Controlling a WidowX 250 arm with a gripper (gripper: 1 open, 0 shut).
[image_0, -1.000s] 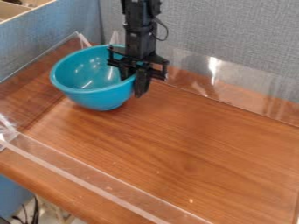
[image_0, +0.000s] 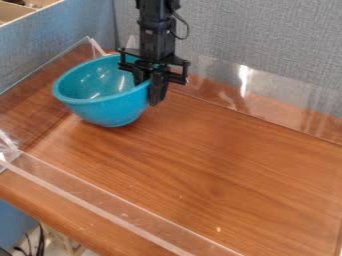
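A turquoise plastic bowl (image_0: 96, 92) is in the back left of the wooden surface. My black gripper (image_0: 150, 90) comes down from above onto the bowl's right rim, shut on it. The far part of the rim is partly hidden behind the gripper.
Low clear plastic edging runs along the back and front left of the surface. A grey-blue panel stands at the left, a grey wall behind. The middle and right of the wooden surface are clear.
The bowl and my gripper have shifted slightly to the left, with the gripper still on the rim.
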